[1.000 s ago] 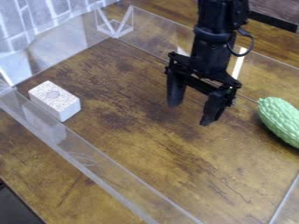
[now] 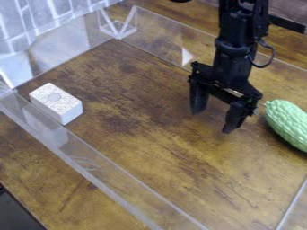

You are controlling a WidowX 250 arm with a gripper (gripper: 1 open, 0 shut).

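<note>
My black gripper (image 2: 218,111) hangs low over the wooden floor of a clear-walled tray, right of centre, open, with its two fingers spread apart and nothing visible between them. To its right lies a green, bumpy oblong object (image 2: 286,124), partly cut off by the frame edge. A white speckled block (image 2: 57,103) rests at the left.
Transparent walls (image 2: 114,178) bound the wooden surface (image 2: 144,153) on several sides. The middle and front of the floor are clear. A pale patterned cloth (image 2: 36,27) is at the back left, outside the tray.
My gripper has shifted slightly to the right and appears a little lower. The green object and white block have not visibly moved.
</note>
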